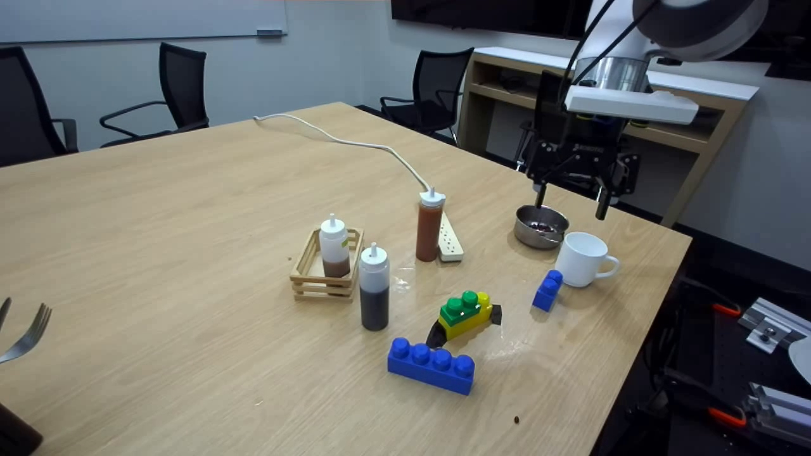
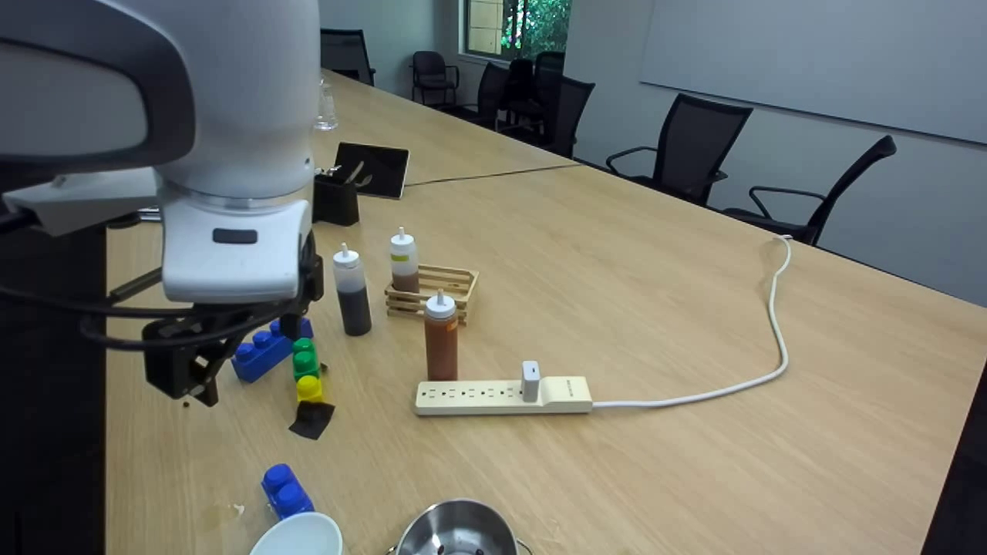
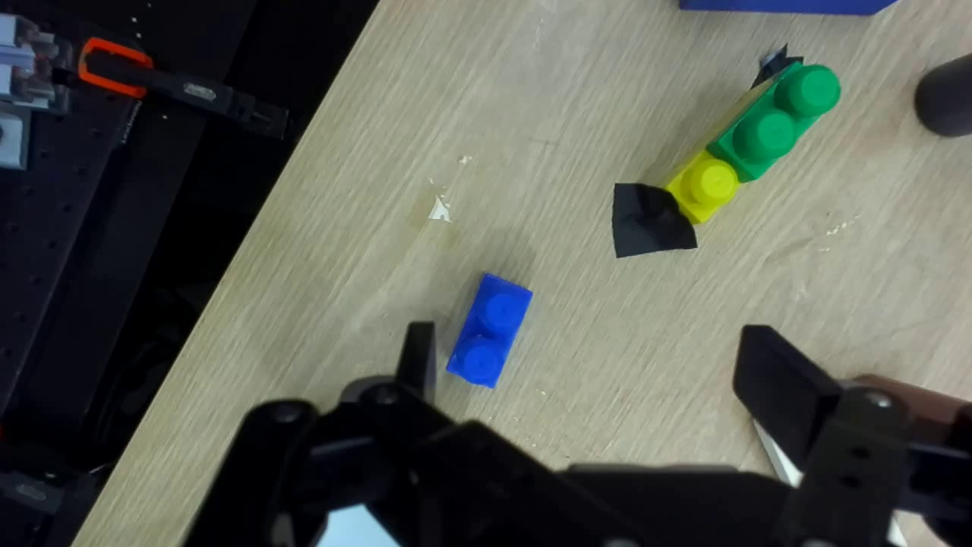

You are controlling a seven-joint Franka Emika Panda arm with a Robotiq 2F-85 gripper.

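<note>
My gripper [image 1: 570, 201] stands open in the air above the right end of the table, nothing between its fingers. In the wrist view, a small blue brick [image 3: 490, 330] with two studs lies on the table, just right of the left fingertip [image 3: 417, 357] as seen from above. A yellow brick [image 3: 708, 182] with a green brick [image 3: 767, 132] stacked on it is held to the table by black tape [image 3: 645, 222]. The longer blue brick [image 1: 431, 366] lies nearer the camera in exterior view 1. A white mug [image 1: 582, 259] and a metal bowl [image 1: 540, 227] with dark bits inside stand beyond the small brick.
Sauce bottles stand to the left, one dark [image 1: 374, 290], one red-brown [image 1: 429, 228], one in a wooden crate [image 1: 324, 291]. A power strip [image 2: 504, 396] lies behind the red-brown one. The table's edge runs close by the small brick.
</note>
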